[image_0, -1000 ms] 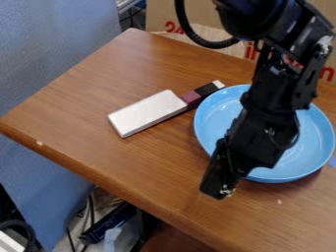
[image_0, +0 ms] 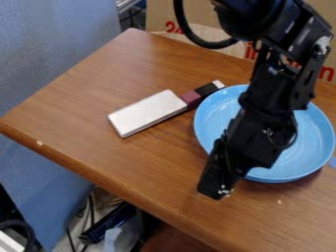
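Note:
My black gripper (image_0: pixel 221 181) reaches down from the upper right, over a light blue plate (image_0: pixel 300 148), with its tip low beside the plate's lower-left edge, close to the wooden tabletop. Whether the fingers are open or shut, or hold anything, I cannot tell. Left of the plate lie a silver-white block (image_0: pixel 144 113) and, at its right end, a dark maroon item (image_0: pixel 202 93) with a pale tip.
The wooden table (image_0: pixel 92 79) has free room at the left and back. Its edge drops at the lower left toward cables and clutter. A cardboard box (image_0: pixel 178 20) stands behind it, and a grey-blue surface (image_0: pixel 39 69) is beyond the left edge.

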